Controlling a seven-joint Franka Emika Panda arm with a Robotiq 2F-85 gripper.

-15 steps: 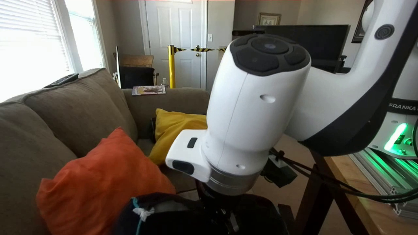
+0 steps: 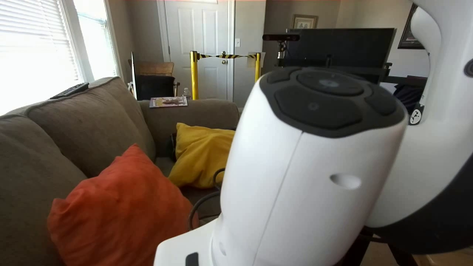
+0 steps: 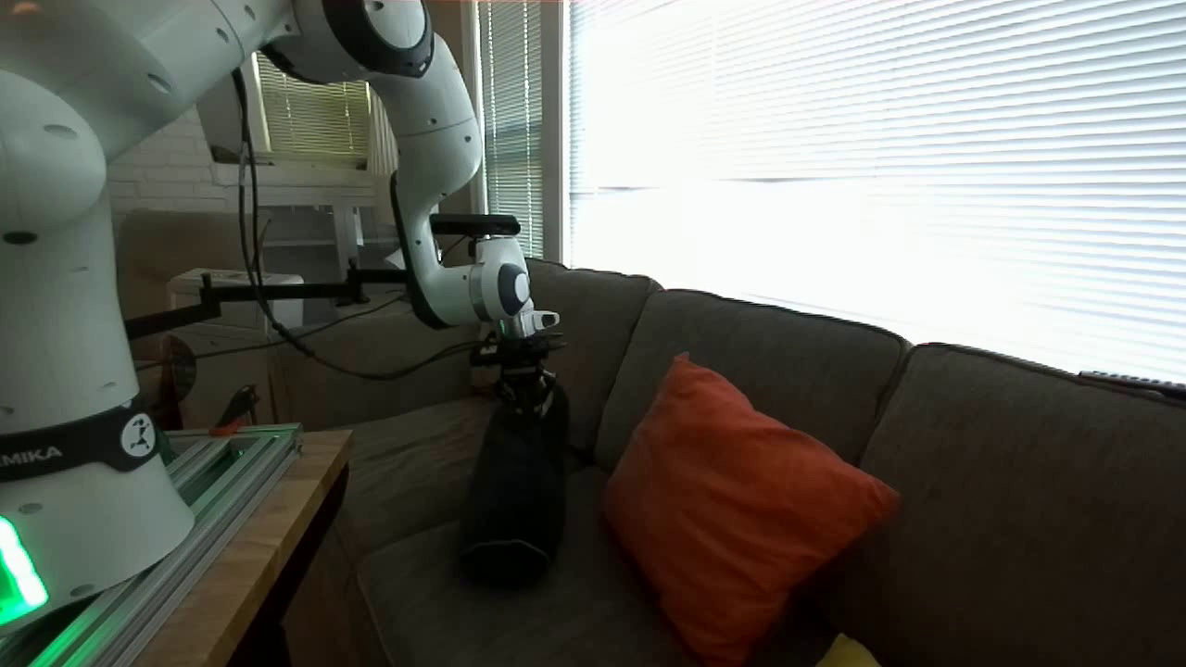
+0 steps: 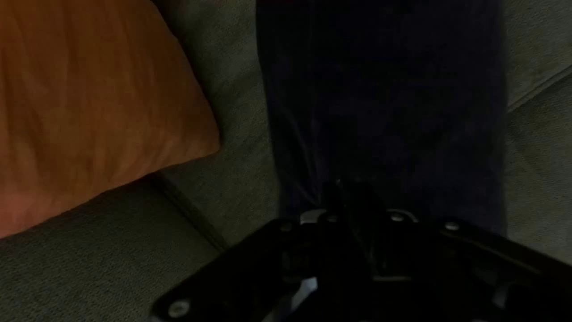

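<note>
In exterior view 2 a dark pillow-like thing (image 3: 514, 500) lies lengthwise on the sofa seat, its far end at my gripper (image 3: 528, 383). The wrist view shows its dark cloth (image 4: 386, 107) filling the upper middle, running down to my gripper. The fingers are shut on this cloth, though darkness hides most of the grip. To its side an orange pillow (image 3: 739, 500) leans against the sofa back, apart from the dark one. In exterior view 1 my gripper is out of the picture, below the white arm.
A yellow pillow (image 2: 204, 153) rests at the sofa's far end, near the armrest with a magazine (image 2: 168, 102). The sofa back (image 3: 767, 345) bounds the space behind. A wooden table (image 3: 283, 489) carries the arm's base. Cables (image 3: 367, 372) hang from the arm.
The arm has come closer to exterior view 1's camera and lower. The orange pillow has shifted slightly.
</note>
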